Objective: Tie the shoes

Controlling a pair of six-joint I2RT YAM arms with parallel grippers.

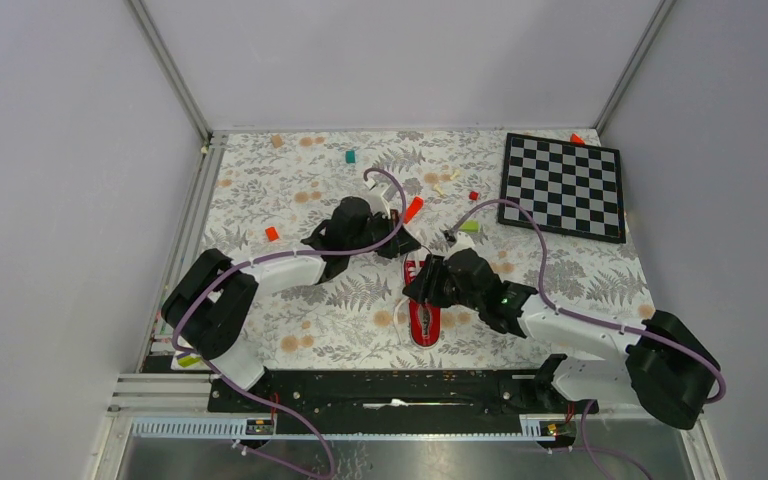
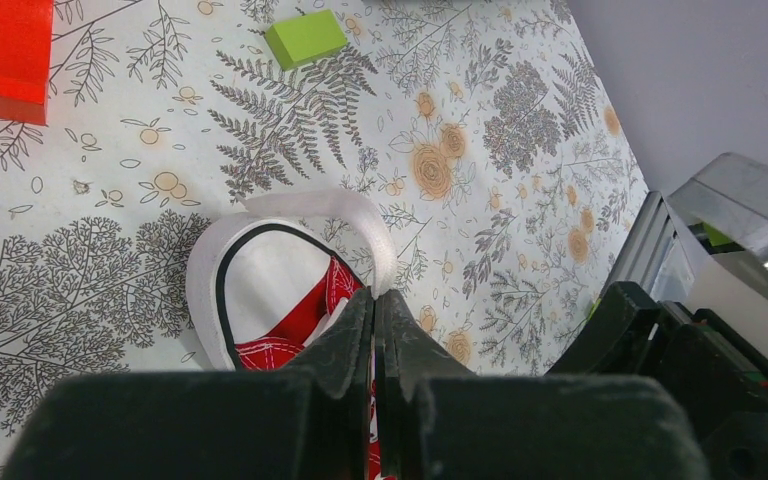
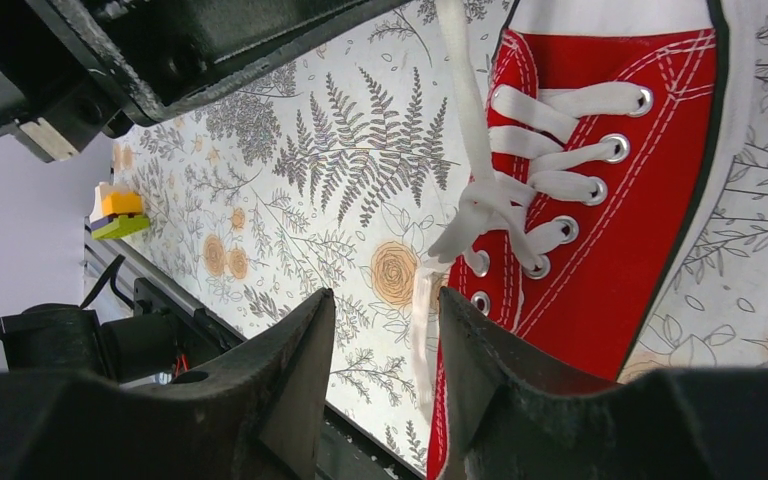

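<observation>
A red sneaker [image 1: 424, 325] with white laces lies on the patterned table, partly hidden from above by both grippers. My left gripper, over its white toe, is shut on a white shoelace [image 2: 368, 225] that curves out from the fingertips. In the right wrist view the lace [image 3: 465, 95] is drawn taut to a crossing [image 3: 485, 205] at the eyelets. Its other strand [image 3: 422, 335] hangs down beside the shoe. My right gripper is open above the shoe's side; that loose strand shows in the gap between its fingers, not gripped.
A checkered board [image 1: 563, 188] lies at the back right. Small blocks are scattered about, including a red one [image 2: 5, 60] and a green one [image 2: 305, 38] near the toe. Bare table spreads left of the shoe; the two grippers are close together.
</observation>
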